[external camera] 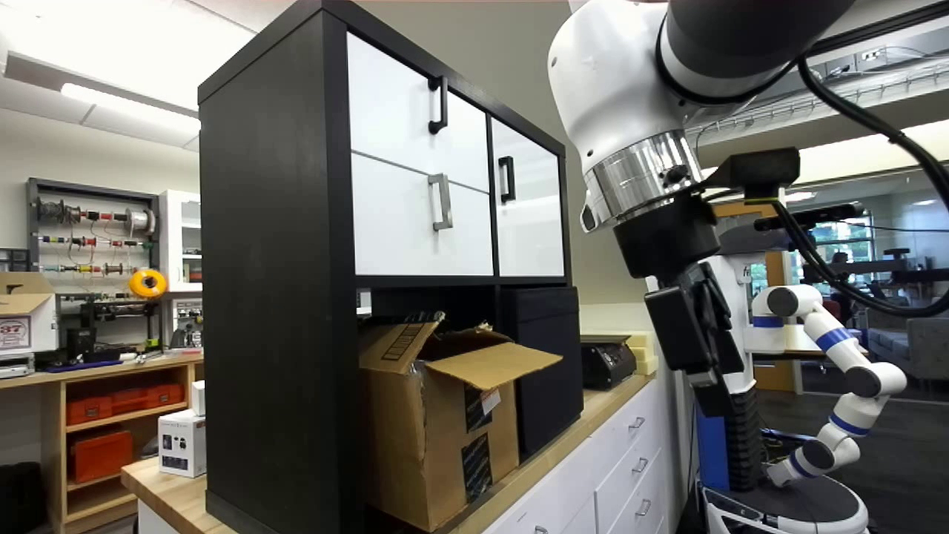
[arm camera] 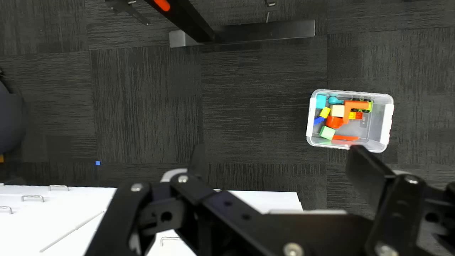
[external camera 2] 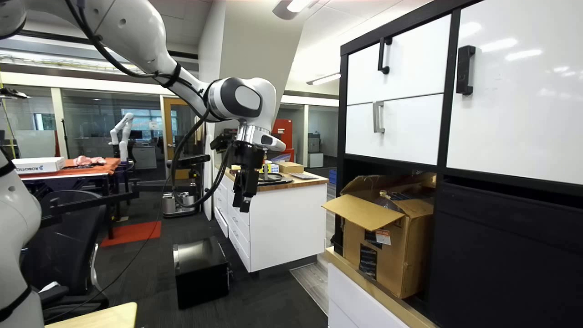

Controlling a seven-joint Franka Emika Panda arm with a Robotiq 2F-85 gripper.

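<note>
In the wrist view my gripper is open, its two dark fingers wide apart and only floor and a white drawer front visible between them. Seen from the first exterior view, the gripper [external camera: 718,391] points down in the air to the right of a black cabinet [external camera: 267,267] with white doors. The cabinet's lower left door has a silver handle [external camera: 441,202]; black handles are on the upper door and the right door. All three doors look closed. The second exterior view shows the gripper [external camera 2: 244,203] hanging clear of the cabinet.
An open cardboard box [external camera: 445,427] stands in the cabinet's lower left bay, a flap sticking out. A clear bin [arm camera: 371,132] of colourful toys rests on the floor. White drawers [external camera 2: 289,229] with a wooden top stand behind the arm. Open air separates gripper and cabinet.
</note>
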